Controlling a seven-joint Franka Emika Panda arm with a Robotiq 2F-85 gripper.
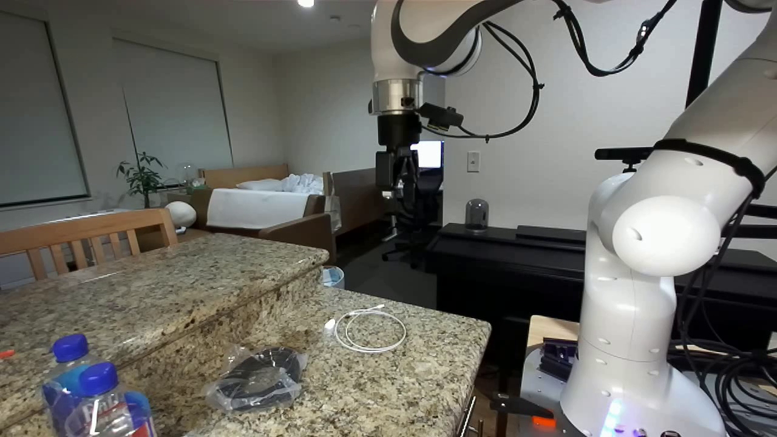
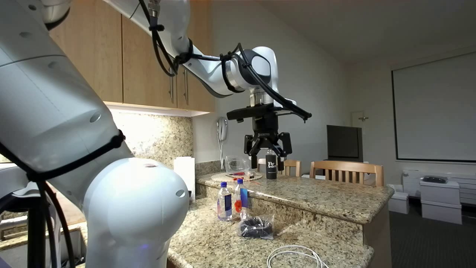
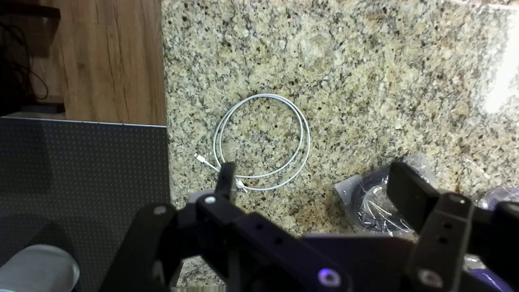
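Observation:
High above the granite counter, my gripper (image 2: 267,166) points straight down with its two fingers wide apart. Nothing is between them. Below lies a white cable (image 3: 307,141), loosely coiled in a ring on the counter, with one plug end lying loose outside the ring. In the wrist view a fingertip (image 3: 225,179) hides a little of the area by the cable's lower left side. Beside the cable sits a black coil in a clear plastic bag (image 1: 263,375), flat on the lower counter. In the wrist view the other finger partly covers that bag.
Two blue-capped bottles (image 2: 224,203) stand beyond the bag, close to the raised counter step (image 2: 308,219). A dark bottle (image 2: 271,165) stands on the upper ledge, behind the gripper in that view. Bare granite surrounds the cable; the counter's edge (image 3: 168,146) is near it.

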